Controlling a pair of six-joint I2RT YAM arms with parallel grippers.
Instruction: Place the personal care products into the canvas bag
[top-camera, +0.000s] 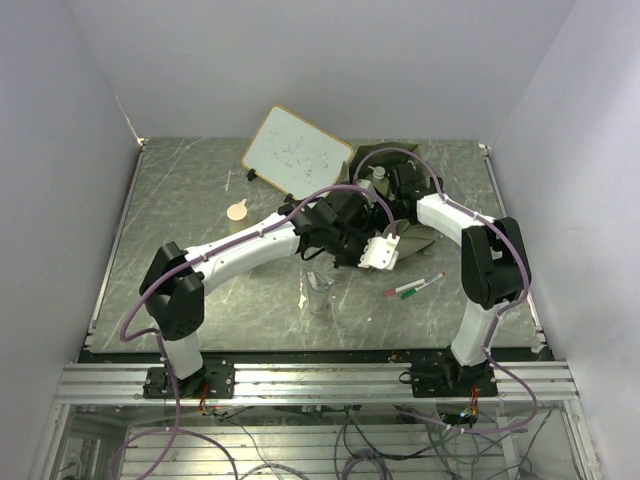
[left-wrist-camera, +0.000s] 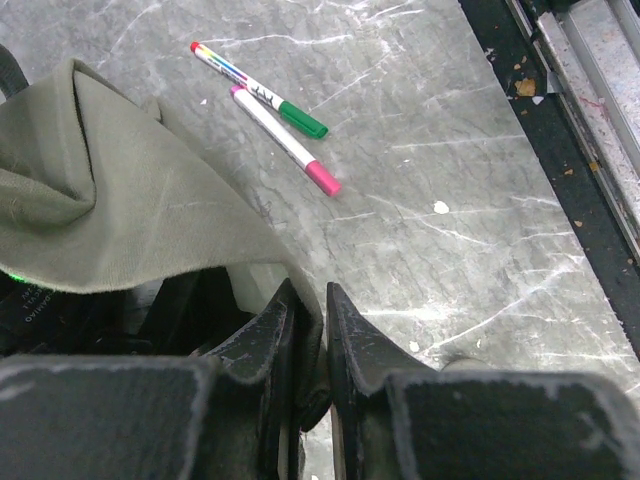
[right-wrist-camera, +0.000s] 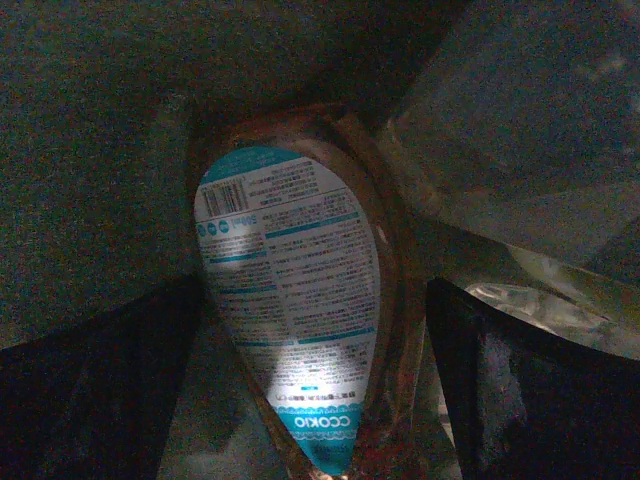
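Note:
The olive canvas bag (top-camera: 420, 245) stands at the back right, partly hidden under both arms. My left gripper is shut on the bag's fabric rim (left-wrist-camera: 150, 200). My right gripper is open, down inside the dark bag, with a pouch bearing a blue-and-white label (right-wrist-camera: 290, 280) between its fingers. Clear plastic items lie beside that pouch. In the top view a bottle (top-camera: 379, 173) shows in the bag; other contents are hidden. A clear container (top-camera: 318, 295) stands at front centre, and a beige-topped item (top-camera: 237, 215) stands just behind my left arm.
A whiteboard (top-camera: 295, 150) leans at the back. Two markers, pink (left-wrist-camera: 280, 135) and green (left-wrist-camera: 300, 117), lie on the table in front of the bag. The left and front parts of the table (top-camera: 180, 190) are mostly free.

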